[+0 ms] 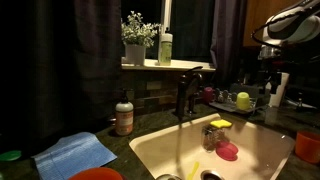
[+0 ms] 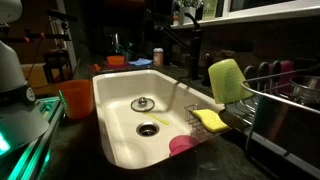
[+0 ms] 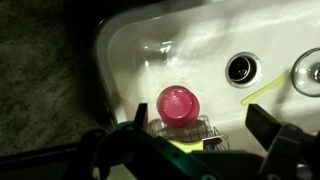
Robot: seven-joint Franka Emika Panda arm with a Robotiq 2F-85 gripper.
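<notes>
My gripper is open above the sink (image 3: 135,55), its two dark fingers wide apart with nothing gripped. Between them in the wrist view, well below, lies a round pink dish (image 3: 178,106) on the sink floor. A thin yellow-green utensil (image 3: 262,90) rests near the drain (image 3: 241,69), and a glass lid (image 3: 308,72) sits at the right edge of that view. Along the sink wall, a yellow sponge (image 2: 210,120) lies on a wire holder (image 3: 207,137). From exterior view 1, the white arm (image 1: 295,25) reaches in at the upper right.
A dish rack (image 2: 262,92) with a green cup (image 2: 228,80) stands beside the sink. The dark faucet (image 1: 187,90) rises behind it. An orange container (image 2: 78,98), a soap bottle (image 1: 124,116) and a blue cloth (image 1: 75,155) occupy the counter. Much of the sink floor is bare.
</notes>
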